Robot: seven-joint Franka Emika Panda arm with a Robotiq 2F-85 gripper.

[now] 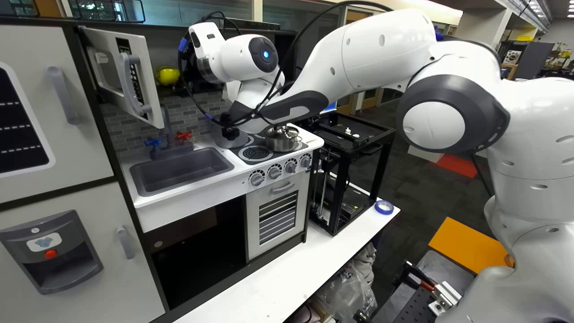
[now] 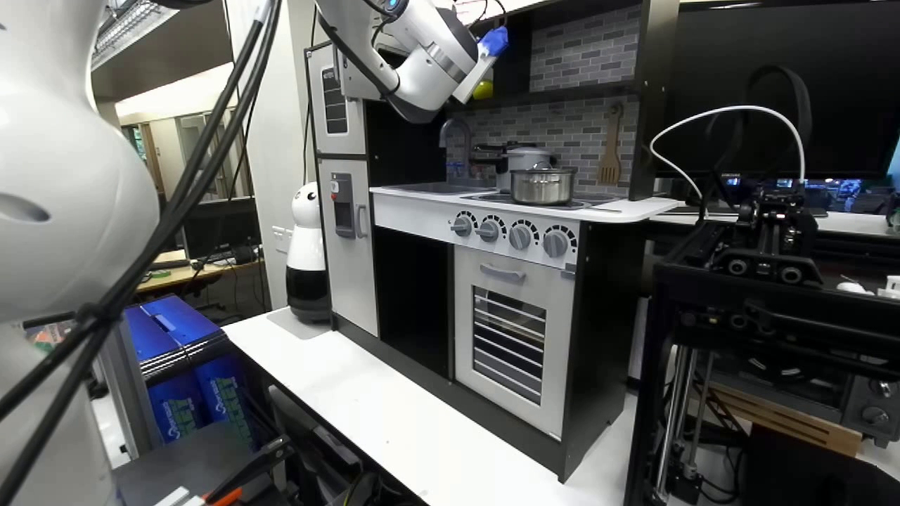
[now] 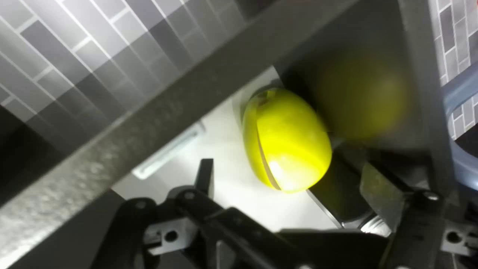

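A glossy yellow rounded object (image 3: 286, 141) with a dark seam sits in the small microwave compartment, over a pale surface. In the wrist view my open gripper has a finger on either side of it, with gaps left and right; contact cannot be made out. The same yellow object (image 1: 167, 76) appears behind the microwave's opened door (image 1: 117, 70) in exterior view 1. Part of it (image 2: 482, 89) also peeks out below the wrist in exterior view 2. Both exterior views largely hide the fingers.
A grey shelf edge (image 3: 148, 112) crosses close to the wrist camera. The door handle (image 1: 129, 83) juts outward beside the compartment. Beneath the arm are the sink (image 1: 180, 169) and a metal pot (image 1: 282, 138) on the stove. The white tabletop (image 1: 269, 285) in front is mostly clear.
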